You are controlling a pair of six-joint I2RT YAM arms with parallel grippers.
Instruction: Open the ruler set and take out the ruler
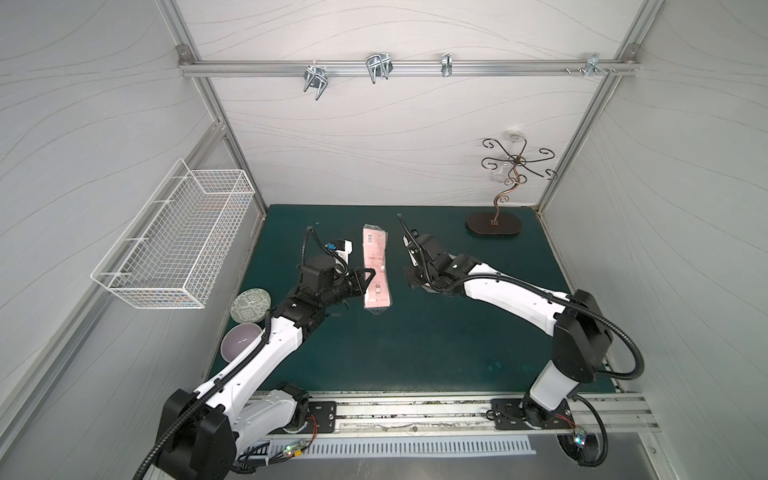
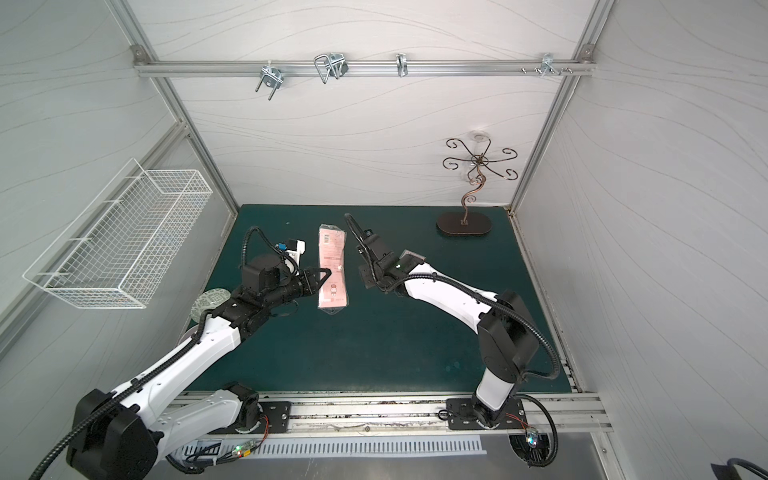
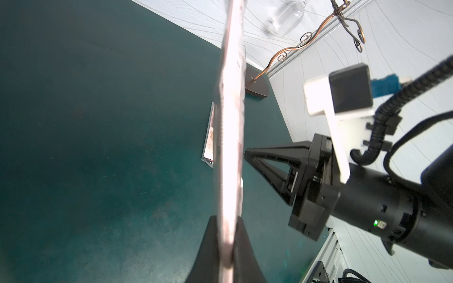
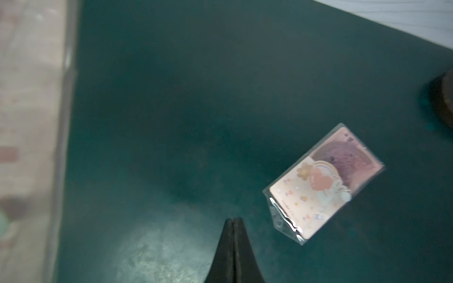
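Note:
A long pink ruler set (image 1: pixel 374 248) in clear wrapping hangs over the middle of the table. My left gripper is shut on it at its edge, and the left wrist view shows the pack (image 3: pixel 231 108) edge-on. Right of the pack, apart from it, my right gripper is shut; nothing shows between its fingertips. At the left border of the right wrist view the wrapped pack (image 4: pixel 30 141) appears blurred. Whether its wrapping is open cannot be told.
A small clear-wrapped pink card pack (image 4: pixel 325 184) lies on the green table beneath the right arm. A scrolled metal stand (image 1: pixel 493 223) is at the back right. A bowl (image 1: pixel 240 342) and a patterned dish (image 1: pixel 250 305) sit at the left edge. The front middle is clear.

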